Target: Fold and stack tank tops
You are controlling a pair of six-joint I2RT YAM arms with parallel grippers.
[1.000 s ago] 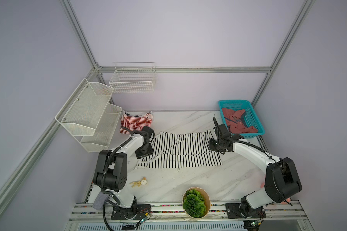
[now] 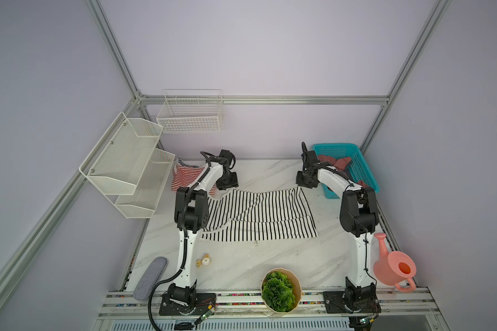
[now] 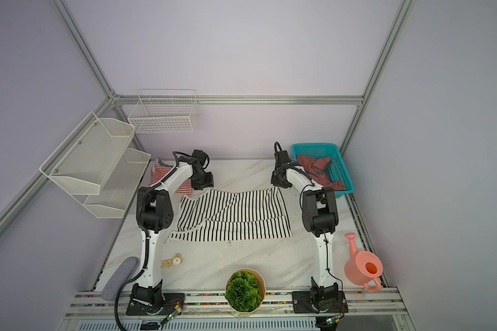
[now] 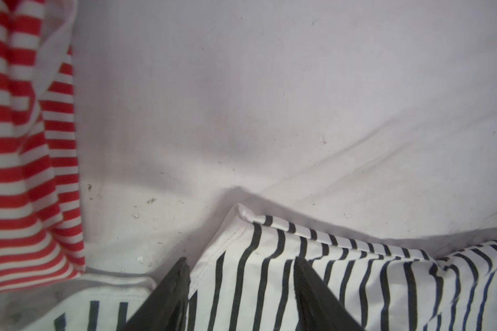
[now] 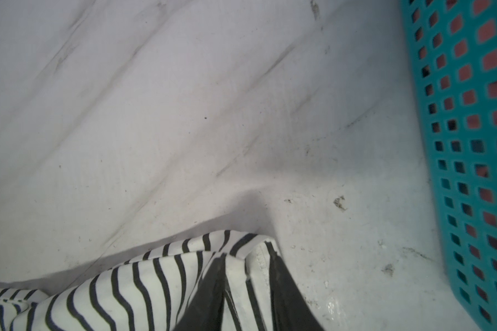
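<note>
A black-and-white striped tank top (image 2: 265,212) lies spread on the table, its upper layer creased over a lower striped band. At its far left corner my left gripper stands open, its fingers apart over the striped cloth (image 4: 259,292). My right gripper is part open above the far right corner, with a narrower gap and a strip of cloth showing between its fingers. Whether either touches the cloth I cannot tell. Folded red-and-white striped tops (image 3: 165,173) lie at the back left, partly behind the left arm.
A teal basket (image 5: 464,165) with reddish cloth stands just right of my right gripper. White mesh shelves (image 2: 129,165) flank the left side. Near the front are a lettuce pot (image 2: 280,290), a small wooden item (image 2: 204,259) and a pink watering can (image 2: 394,268). Table beyond the top is bare.
Both arms have reached away from the front, from over the striped top to its far corners. The cloth looks unmoved.
</note>
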